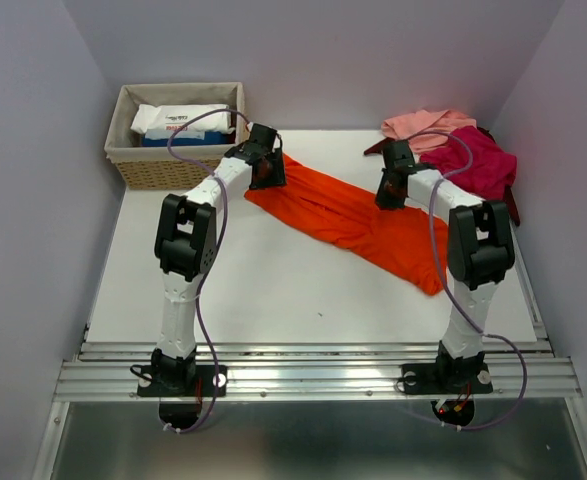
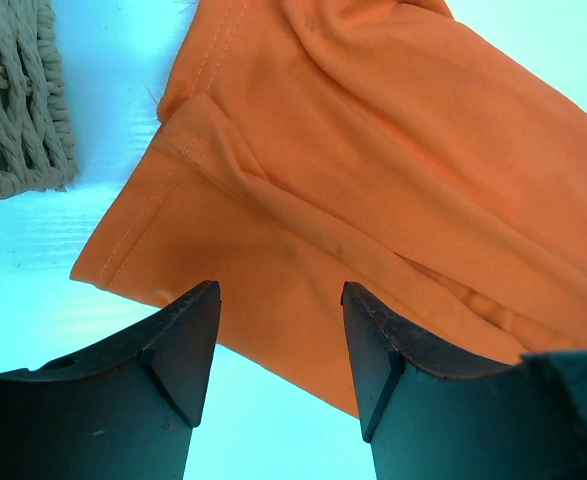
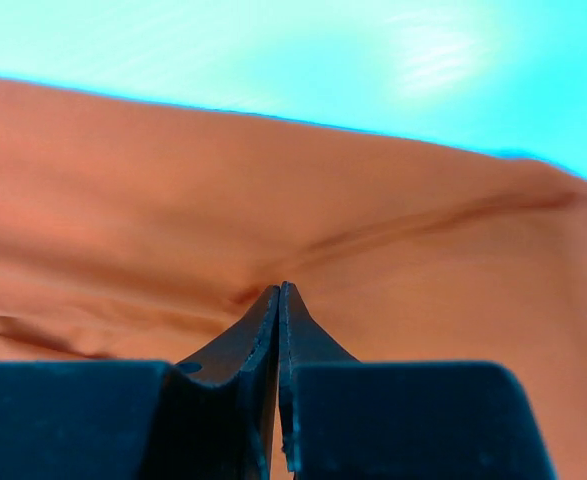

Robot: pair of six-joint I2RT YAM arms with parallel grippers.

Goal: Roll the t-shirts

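Observation:
An orange T-shirt (image 1: 333,225) lies stretched diagonally across the white table, wrinkled, with folded-over layers. Over its upper-left end my left gripper (image 1: 273,175) hangs with fingers apart and only fabric beneath them. My right gripper (image 1: 388,195) is over the shirt's right part, its fingertips together at the cloth; whether fabric is pinched between them cannot be told. The right wrist view is partly blurred.
A wicker basket (image 1: 148,172) with packaged items stands at the back left. Pink (image 1: 423,125) and magenta (image 1: 478,160) cloths are piled at the back right. The table's front left is clear (image 1: 173,310).

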